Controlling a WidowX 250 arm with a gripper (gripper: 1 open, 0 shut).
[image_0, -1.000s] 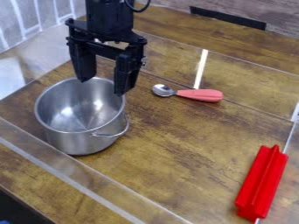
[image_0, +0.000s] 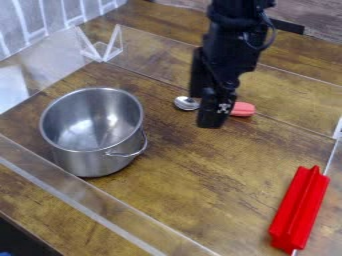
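My black gripper (image_0: 214, 92) hangs open over the wooden table at the upper middle, right of a steel pot (image_0: 92, 130) with a wire handle. Behind the gripper lies a spoon with a red handle (image_0: 242, 109), its metal bowl (image_0: 186, 103) showing to the left and its middle hidden by the gripper.
A long red object (image_0: 299, 206) lies at the right front of the wooden table (image_0: 201, 200). Clear plastic edging and a white rack stand at the left. The middle front of the table is bare.
My gripper has moved right, from over the steel pot to over the spoon. The pot and the red object have not moved.
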